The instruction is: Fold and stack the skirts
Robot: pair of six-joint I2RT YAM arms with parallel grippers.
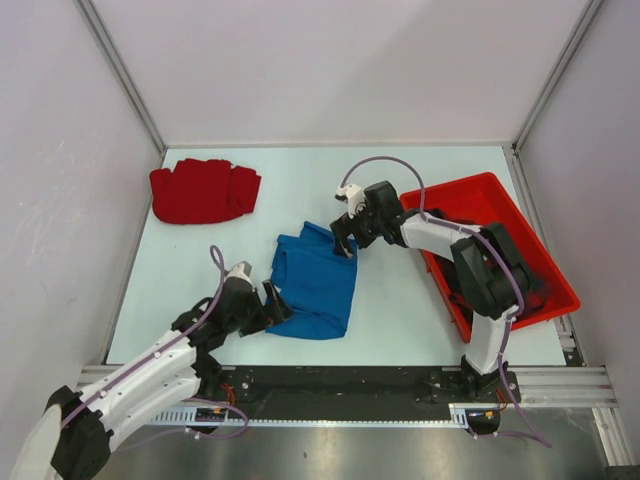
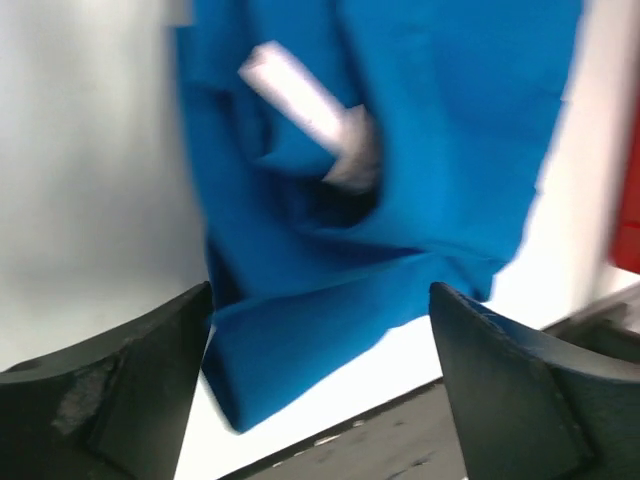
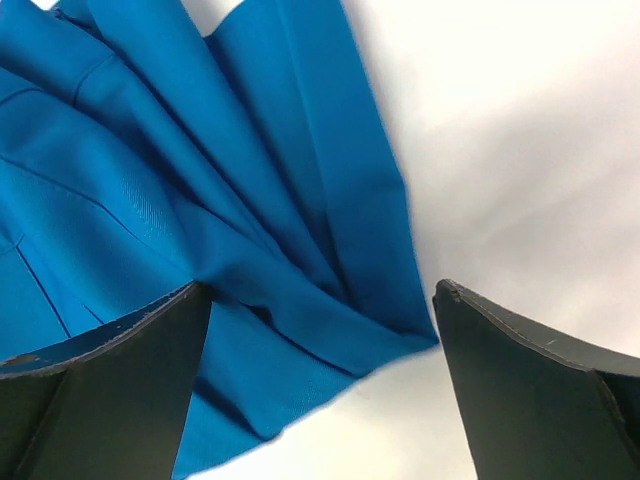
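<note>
A blue skirt (image 1: 312, 285) lies rumpled in the middle of the table, with bunched folds along its upper part (image 3: 300, 180). My left gripper (image 1: 271, 312) hangs open over its lower left corner; in the left wrist view creased cloth (image 2: 330, 320) lies below and between the fingers. My right gripper (image 1: 343, 235) is open above the skirt's upper right corner, where a pointed fold lies between and beyond its fingertips. A dark red folded cloth (image 1: 200, 190) lies at the back left.
A red bin (image 1: 510, 210) holding dark red cloths fills the right side, partly under my right arm. Bare table (image 1: 170, 280) shows at left and at the back middle.
</note>
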